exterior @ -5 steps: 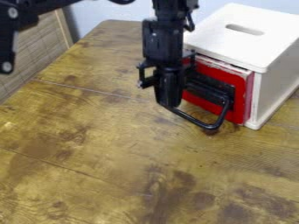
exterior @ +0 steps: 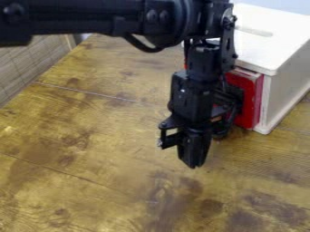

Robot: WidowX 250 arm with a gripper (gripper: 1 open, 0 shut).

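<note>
My black gripper (exterior: 191,145) hangs low over the wooden table in the middle right, shut, with nothing visible between its fingers. It is in front of a white box (exterior: 281,63) with a red front panel (exterior: 249,98). The arm hides much of that front, and the black framed piece on it is mostly out of sight behind the gripper.
The bare wooden table (exterior: 72,154) is clear on the left and in front. A tiled edge (exterior: 24,63) runs along the far left.
My gripper has moved lower and toward the viewer, away from the box's top, and now covers more of the black piece at the red front.
</note>
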